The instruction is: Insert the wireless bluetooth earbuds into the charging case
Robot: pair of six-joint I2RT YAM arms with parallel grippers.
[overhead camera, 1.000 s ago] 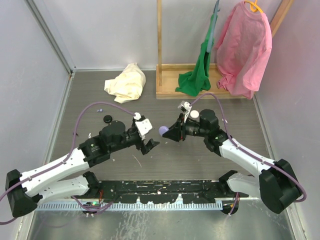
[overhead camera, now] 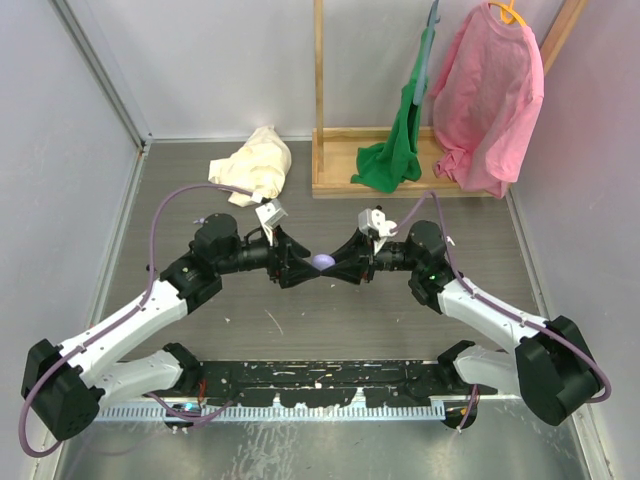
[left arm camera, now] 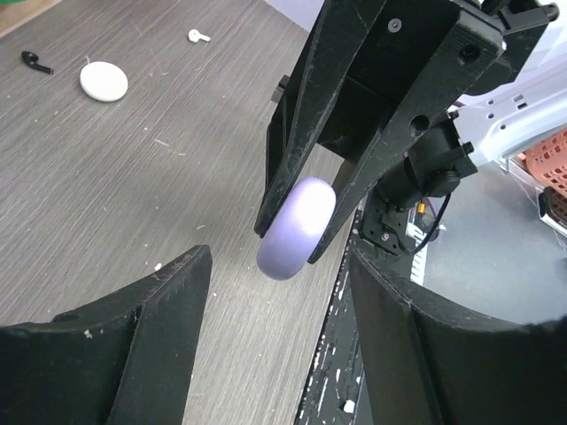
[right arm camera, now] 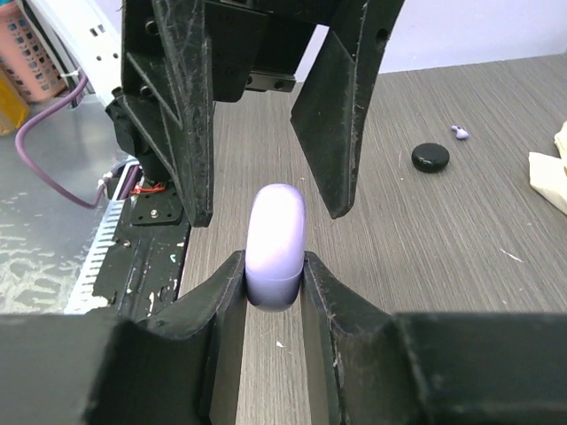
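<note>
A lavender charging case is held at the tips of my right gripper, which is shut on it in mid-air over the middle of the table. My left gripper faces it from the left, part open, its fingers either side of the case's near end with a gap around it. In the left wrist view a white earbud, a black earbud and a white round case lie on the table. The right wrist view shows a small lilac earbud beside a black round case.
A cream cloth lies at the back left. A wooden rack with green and pink garments stands at the back right. The front middle of the grey table is clear.
My left gripper has turned and moved right, up to the lavender case. The right gripper and case have shifted only slightly.
</note>
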